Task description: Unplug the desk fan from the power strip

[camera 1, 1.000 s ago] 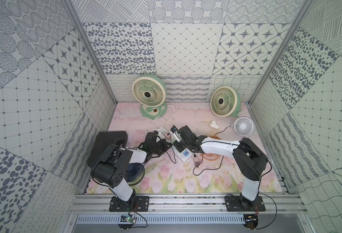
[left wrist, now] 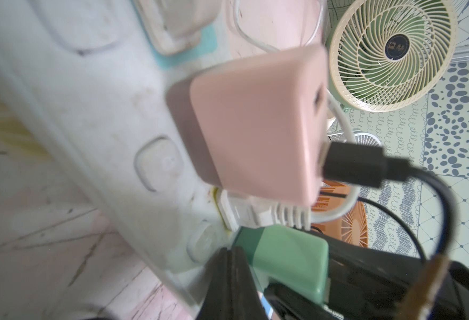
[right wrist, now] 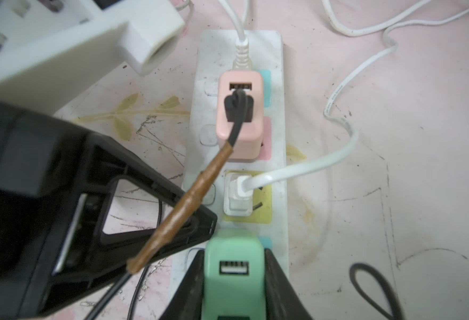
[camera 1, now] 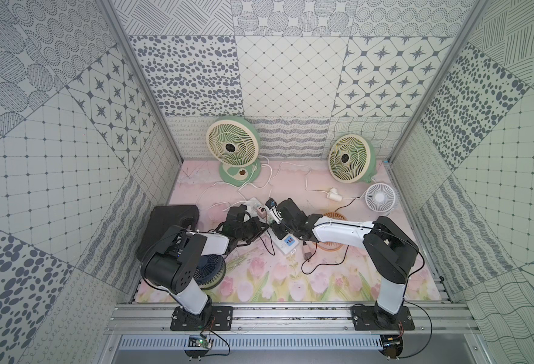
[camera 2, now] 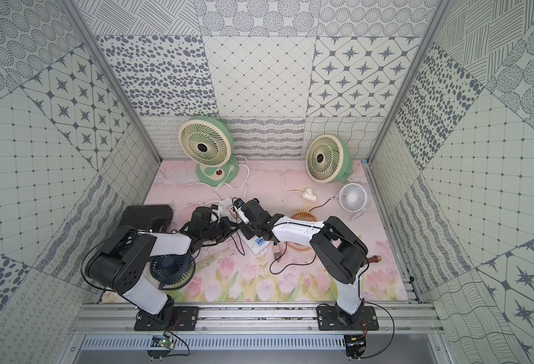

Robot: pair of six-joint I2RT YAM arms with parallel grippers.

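Observation:
The white power strip [right wrist: 202,58] lies slantwise mid-table. Plugged into it are a pink adapter [right wrist: 239,144] with a black USB cable, a white plug [right wrist: 239,194] and a green adapter [right wrist: 234,298]. Around the green adapter stands my right gripper, one finger along each side; whether they press on it, I cannot tell. My left gripper is shut with nothing between its fingers, its tips low at the strip's edge beside the green adapter [left wrist: 287,261]. Which cord runs to which fan is unclear.
Two green fans [camera 1: 233,142] [camera 1: 350,159] stand at the back, a small white fan [camera 1: 380,197] at right. An orange fan [camera 1: 333,245] lies partly under my right arm, a dark fan [camera 1: 209,271] by my left arm. Loose cords cross the table.
My right gripper has shifted very slightly toward the front of the table over the strip. The left arm has not visibly moved.

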